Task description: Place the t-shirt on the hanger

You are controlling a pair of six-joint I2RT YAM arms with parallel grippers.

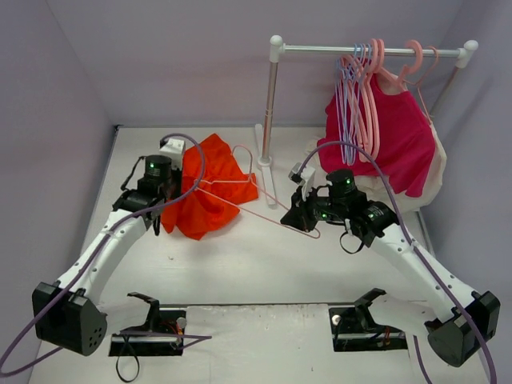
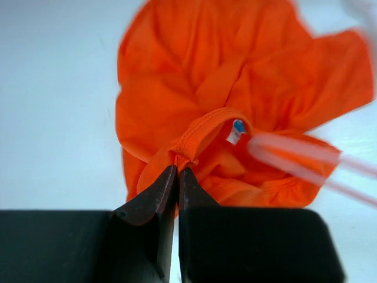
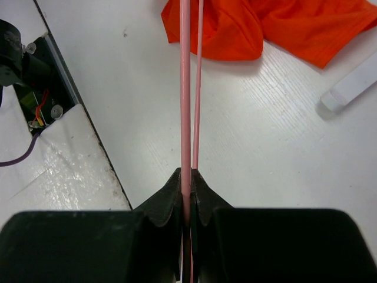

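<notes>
The orange t-shirt (image 1: 210, 210) lies bunched on the table, its collar (image 2: 203, 131) raised. My left gripper is shut on the edge of that collar, and a small label shows inside the neck. A pink hanger (image 1: 254, 214) stretches from my right gripper (image 1: 298, 221) across to the shirt. Its far end reaches the neck opening in the left wrist view, though blur hides whether the tip is under the cloth. In the right wrist view, my right fingers (image 3: 203, 194) are shut on the hanger's thin bar, which runs straight ahead.
At the right stands a rack with a metal rail (image 1: 344, 50), carrying several pink and blue hangers and a dark pink shirt (image 1: 392, 136). The rack's white foot (image 1: 266, 172) lies just right of the orange shirt. The table's front half is bare.
</notes>
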